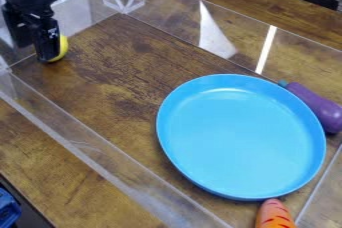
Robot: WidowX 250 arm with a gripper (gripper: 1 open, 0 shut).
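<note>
My black gripper [38, 34] is at the upper left of the camera view, over a yellow object [59, 48] that sits in the corner of the clear-walled area. The gripper partly hides that object; its fingers are open by the look of them, though small in view.
A large blue plate [241, 134] fills the right of the wooden surface. A purple eggplant [313, 106] lies at the right, a carrot [274, 215] below the plate. Clear walls border the area; its middle left is bare.
</note>
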